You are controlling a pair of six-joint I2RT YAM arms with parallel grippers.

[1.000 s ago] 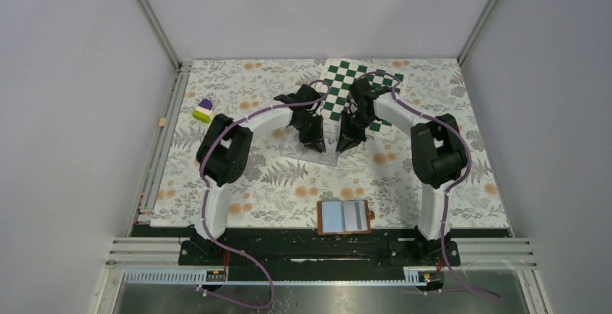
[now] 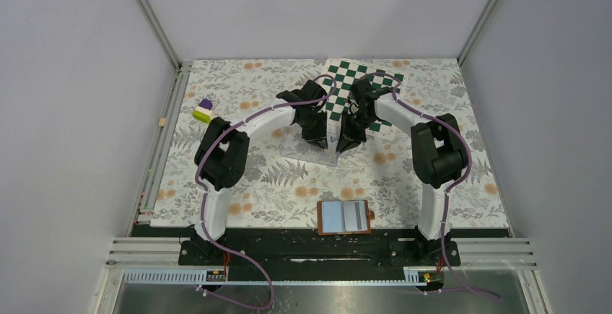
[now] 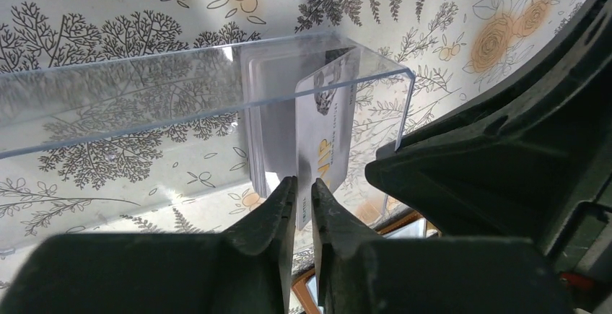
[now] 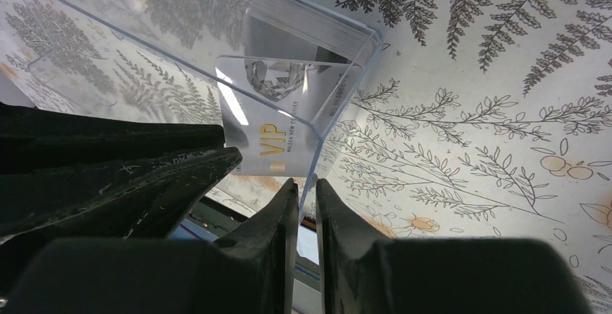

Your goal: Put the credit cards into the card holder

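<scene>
A clear box-like card holder (image 2: 310, 157) lies mid-table, with a stack of cards (image 3: 270, 141) lying flat inside near its right end. One grey-white VIP card (image 4: 252, 133) leans apart from that stack, still within the clear walls. My left gripper has its narrowly spaced fingertips around the VIP card's edge; whether they press on it is unclear. At the holder's right end, my right gripper has a narrow gap straddling the clear wall. Its grip on the wall cannot be judged. Both arms partly cover the holder from above.
A green-and-white checkered sheet (image 2: 338, 83) lies behind the grippers. The wooden tray (image 2: 318, 218) with pale contents sits at the front edge, and a yellow-and-purple block (image 2: 203, 112) at far left. Both table sides are mostly bare.
My left gripper has shifted slightly to the right over the holder. The right arm and the holder show no clear movement.
</scene>
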